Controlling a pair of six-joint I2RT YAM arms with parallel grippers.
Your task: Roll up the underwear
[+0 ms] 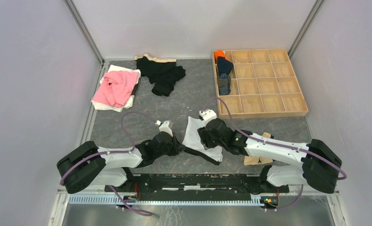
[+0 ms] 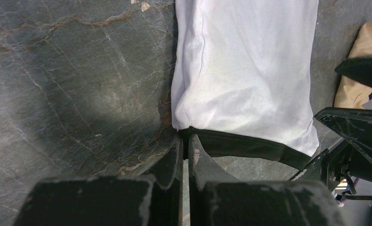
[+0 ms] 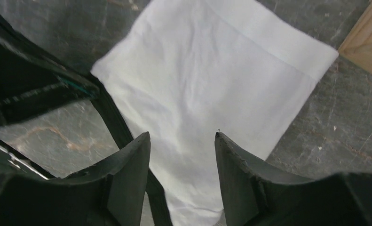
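White underwear (image 1: pixel 193 133) with a black waistband (image 1: pixel 203 156) lies flattened and folded at the front middle of the table, its waistband towards the front. In the left wrist view my left gripper is shut on the left corner of the black waistband (image 2: pixel 249 145). My right gripper hangs open above the white cloth (image 3: pixel 198 80), nothing between its fingers. From the top, the right arm hides part of the cloth's right side.
A wooden divided box (image 1: pixel 264 113) stands at the back right, with rolled items in its left column. A pink and white pile (image 1: pixel 115 88) and black garments (image 1: pixel 161 75) lie at the back left. Beige cloth (image 1: pixel 255 160) lies under the right arm.
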